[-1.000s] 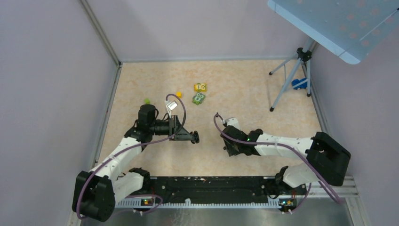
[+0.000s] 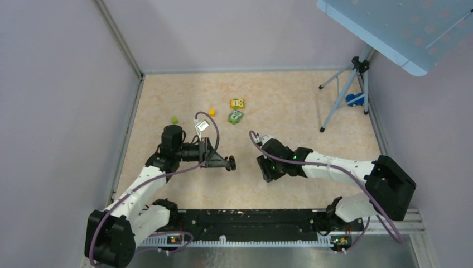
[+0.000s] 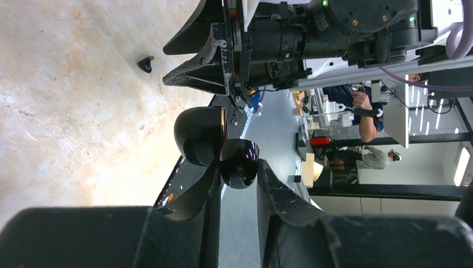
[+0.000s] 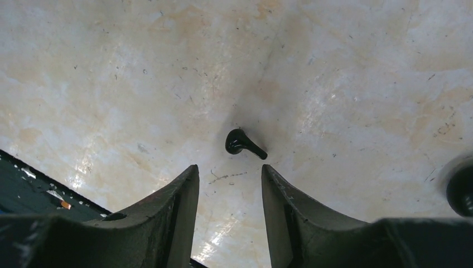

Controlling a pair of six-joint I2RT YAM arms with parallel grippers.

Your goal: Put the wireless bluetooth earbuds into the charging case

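The glossy black charging case [image 3: 199,135] is clasped in my left gripper, its lid raised beside the body; in the top view it hangs at centre-left [image 2: 231,163]. A small black earbud [image 4: 238,140] lies on the table beneath my right gripper, whose fingers stand part open with nothing between them. The left wrist view also shows an earbud [image 3: 145,65] on the table beside the right gripper's fingertips [image 3: 167,66]. In the top view the right gripper hides the table under it.
Small toys [image 2: 235,116] and yellow and green blocks [image 2: 211,112] lie at the back of the table [image 2: 295,95]. A tripod [image 2: 342,92] stands at the back right with a blue toy [image 2: 353,101] behind it. The front edge is dark.
The right arm is now further back and left than one second ago, covering the earbud that showed at centre. The left arm is nearly still.
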